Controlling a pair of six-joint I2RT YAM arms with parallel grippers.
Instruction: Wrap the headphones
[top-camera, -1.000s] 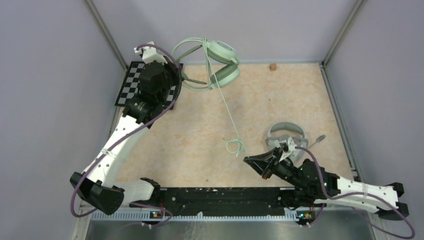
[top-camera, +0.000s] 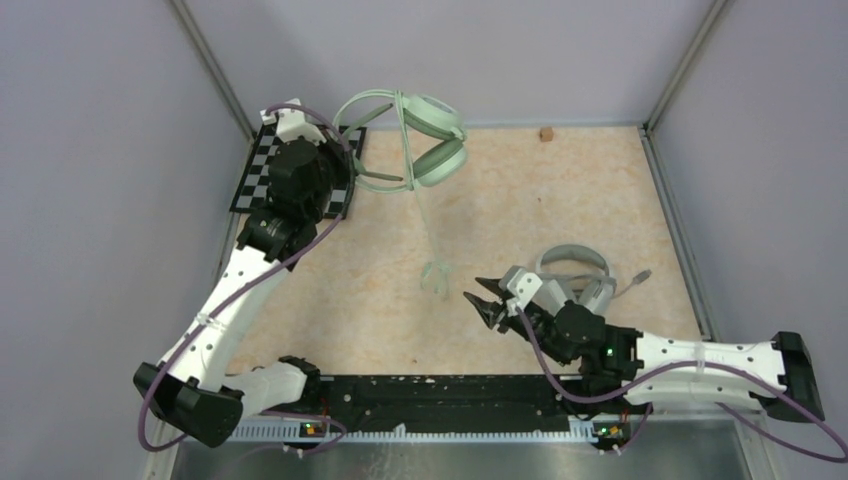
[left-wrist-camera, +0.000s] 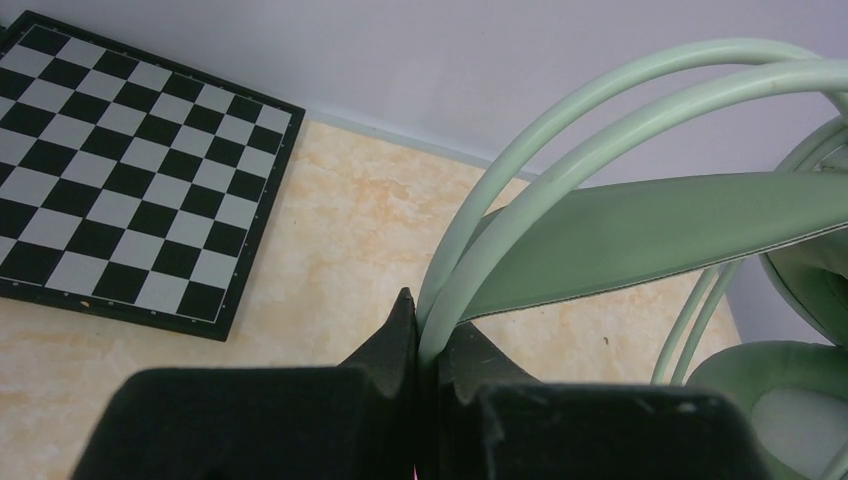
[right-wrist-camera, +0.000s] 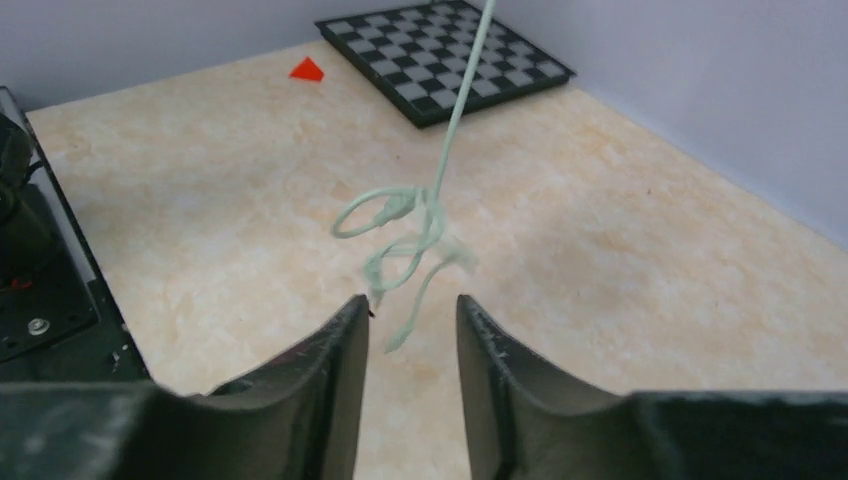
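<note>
Pale green headphones (top-camera: 435, 117) hang in the air at the back left in the top view. My left gripper is shut on their headband (left-wrist-camera: 560, 180), whose thin double hoop passes between the fingers. From the headphones a thin green cable (top-camera: 425, 220) runs down toward the front. Its looped, knotted end (right-wrist-camera: 410, 235) dangles above the table, slightly blurred. Facing that end, my right gripper stands open, the cable apart from its fingers and beyond the tips. In the top view the right gripper lies just right of the knot.
A chessboard (left-wrist-camera: 130, 170) lies at the back left, partly under the left arm. Grey headphones (top-camera: 575, 258) with a cable plug (top-camera: 641, 276) lie on the right, beside the right gripper. A small brown block (top-camera: 546, 133) is at the back. The table's middle is clear.
My right gripper has turned. The cable end has swung left, away from it. The left gripper and headphones have shifted slightly.
</note>
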